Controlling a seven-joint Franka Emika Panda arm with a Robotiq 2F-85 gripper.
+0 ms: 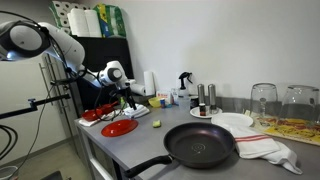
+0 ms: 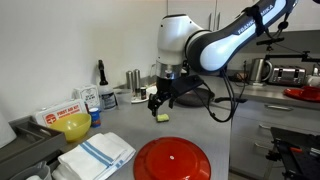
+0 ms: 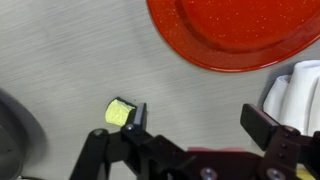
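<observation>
My gripper stands open in the wrist view, with bare counter between its fingers. A small yellow-green block, perhaps a sponge [image 3: 118, 112], lies on the grey counter just beside the left finger, apart from it. Above the gap in that view is a red plate [image 3: 245, 25]. Exterior view 2 has the gripper [image 2: 180, 104] in the air over the counter, with the sponge [image 2: 162, 118] behind it and the red plate [image 2: 172, 162] in front. In exterior view 1 the gripper [image 1: 124, 97] is small and dark, left of the sponge [image 1: 156, 124].
A black frying pan [image 1: 199, 145] sits toward the front, a white towel [image 1: 265, 147] to its right. At the back stand shakers [image 1: 207, 98] and glass jars [image 1: 264, 100]. Exterior view 2 shows a yellow bowl [image 2: 72, 126] and a folded towel [image 2: 97, 156] at left.
</observation>
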